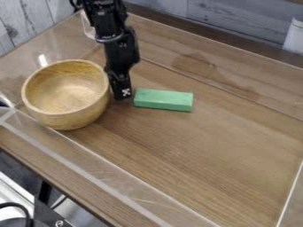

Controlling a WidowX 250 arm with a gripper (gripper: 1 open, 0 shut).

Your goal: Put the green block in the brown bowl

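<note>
The green block [164, 100] lies flat on the wooden table, to the right of the brown bowl [67, 113]. The bowl is upright, with its wide mouth facing up, and looks empty. My black gripper [122, 92] is low, in the gap between the bowl's right rim and the block's left end. Its tip seems to be at or very near the bowl's rim; contact cannot be made out. The block is apart from it. The fingers are small and dark, so whether they are parted does not show.
Bare wooden table [225, 164] stretches to the right and front of the block. A white cylindrical object [295, 35] stands at the far right. Cables and dark equipment [18, 208] lie beyond the table's left edge.
</note>
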